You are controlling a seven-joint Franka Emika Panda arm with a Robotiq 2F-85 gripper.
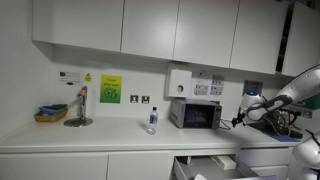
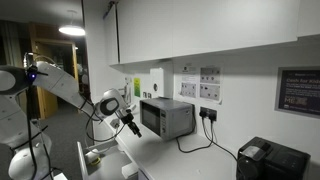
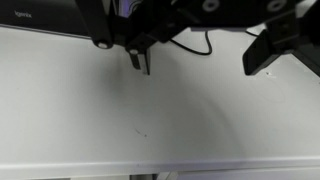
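My gripper is open, its dark fingers wide apart with only white worktop showing between them. In exterior view 1 the gripper (image 1: 237,122) is at the right, over the counter beside the microwave. A dark microwave (image 1: 196,114) with a silver body stands on the white counter (image 1: 100,137). A bottle (image 1: 153,121) with a dark cap stands upright left of the microwave. Below the counter, a drawer (image 1: 205,167) stands open, with something pale inside it.
A tap (image 1: 82,105) and a basket (image 1: 49,114) are at the counter's left end. A black coffee machine (image 2: 272,160) stands at the near right in exterior view 2. Cables (image 2: 196,149) run near the microwave. Cupboards (image 1: 150,28) hang above; the counter between tap and bottle is clear.
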